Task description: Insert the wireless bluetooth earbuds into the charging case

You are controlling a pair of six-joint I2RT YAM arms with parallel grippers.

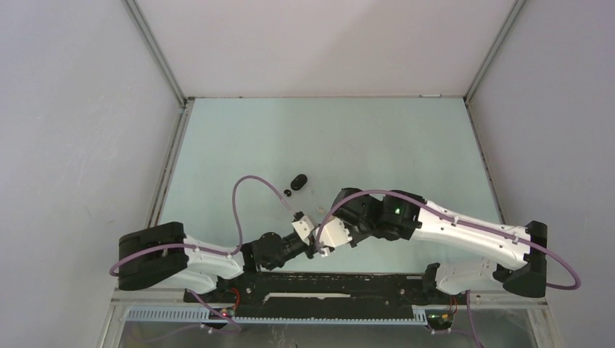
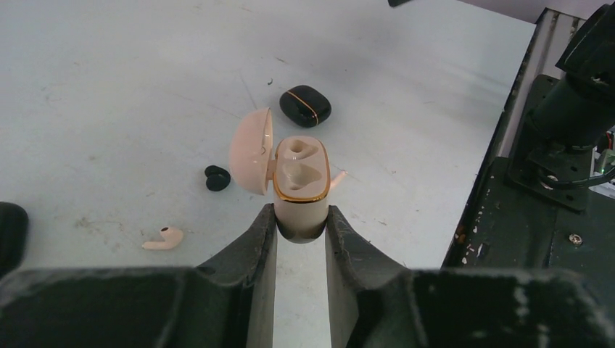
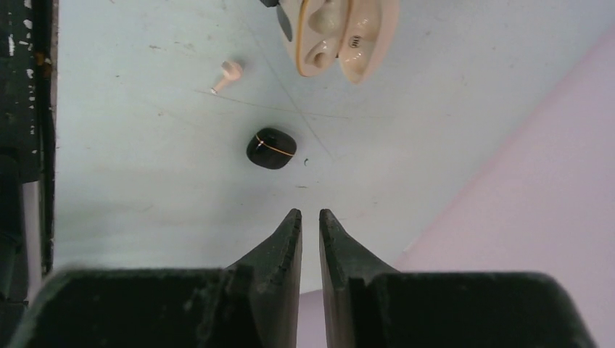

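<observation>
An open pink charging case is held upright in my left gripper, its lid raised; in the right wrist view the case [image 3: 315, 36] shows at the top with empty-looking wells. Pink earbuds lie on the table: one [image 2: 163, 239] at lower left in the left wrist view, another partly behind the case. My right gripper points down above the table, its fingertips close together with a narrow gap and no object visible between them. In the top view both grippers meet at lower centre, largely hidden by the arms.
A black closed case [image 1: 299, 182] and a small black earbud piece [image 1: 288, 193] lie behind the grippers on the table [image 1: 239, 138]. The back half of the table is clear. The table's front edge runs just beyond the arms.
</observation>
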